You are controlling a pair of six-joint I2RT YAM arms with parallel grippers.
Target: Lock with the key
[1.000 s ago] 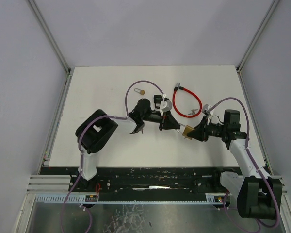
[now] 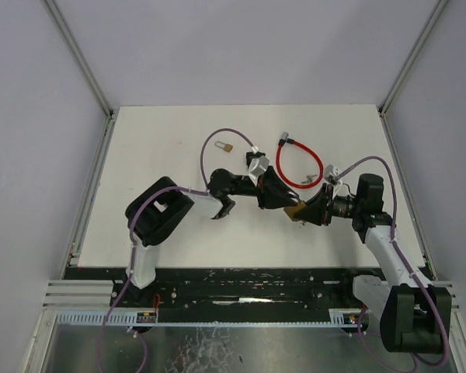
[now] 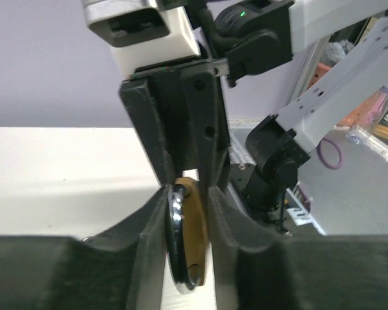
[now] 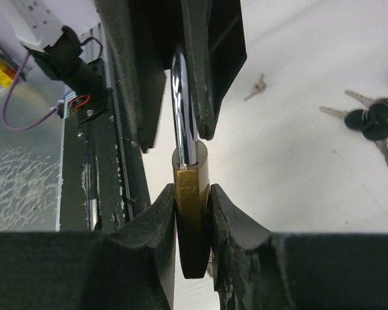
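The brass padlock (image 2: 293, 211) is between my two grippers, right of the table's middle. My right gripper is shut on its brass body, with the silver shackle (image 4: 183, 110) pointing away from it. The fingers of my left gripper stand apart around the shackle, which lies close to one of them. In the left wrist view, the shackle's curve and brass body (image 3: 194, 239) show between the left fingers. I cannot tell how far the shackle sits in the body. A single key (image 4: 257, 87) and a group of keys (image 4: 375, 119) lie on the white table.
A red cable lock (image 2: 321, 162) lies behind the right gripper. Farther back left is another small padlock (image 2: 224, 145). The black front rail (image 2: 248, 291) edges the table. Its left half is mostly clear.
My left gripper has come right, its fingertips now overlapping the padlock from above. The padlock turned somewhat and shifted slightly left in the right gripper's hold.
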